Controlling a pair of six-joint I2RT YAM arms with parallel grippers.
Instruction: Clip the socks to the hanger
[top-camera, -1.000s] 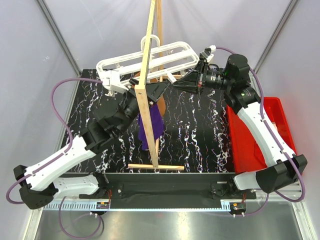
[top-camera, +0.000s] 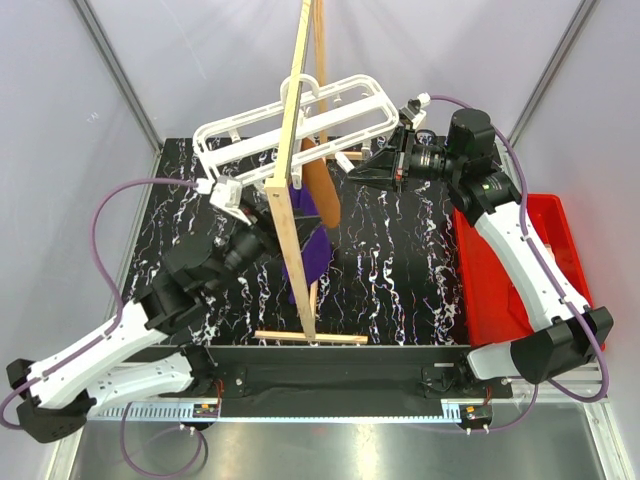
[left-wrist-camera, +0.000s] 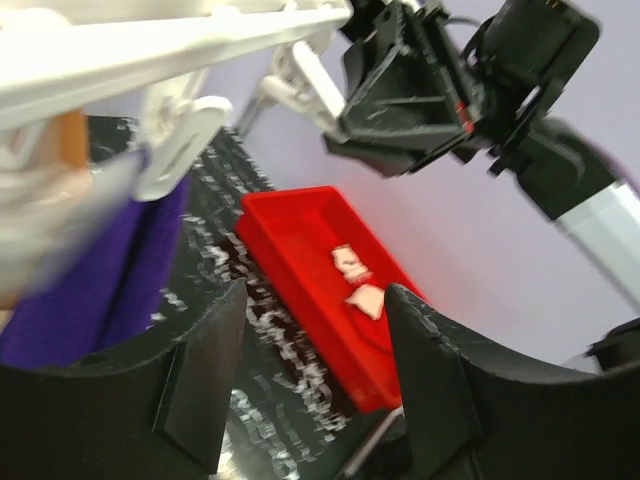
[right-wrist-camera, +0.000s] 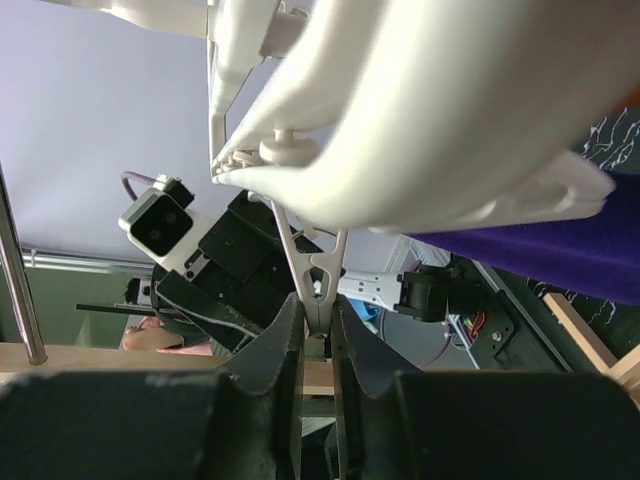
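The white hanger (top-camera: 365, 105) hangs across the wooden stand. Under it hang a purple sock (top-camera: 316, 252) and an orange-brown sock (top-camera: 322, 192); the hanger partly covers their tops. A white clip (left-wrist-camera: 185, 145) overlaps the purple sock's upper part in the left wrist view, but whether it grips the cloth cannot be told. My left gripper is below the hanger beside the socks, its fingers apart and empty. At the hanger's right end, my right gripper is shut on another white clip (right-wrist-camera: 310, 265), with no sock in that clip.
The stand's wooden post (top-camera: 291, 240) rises beside my left gripper, and its foot bar (top-camera: 312, 337) lies at the table's front. A red bin (top-camera: 490, 285) stands on the right, with a few pale items visible inside. Dark marbled table is clear right of the stand.
My left gripper has moved down and left, away from the hanger's underside. The orange-brown sock has swung and shows more fully; the purple one shifted slightly right. My right arm stays nearly still.
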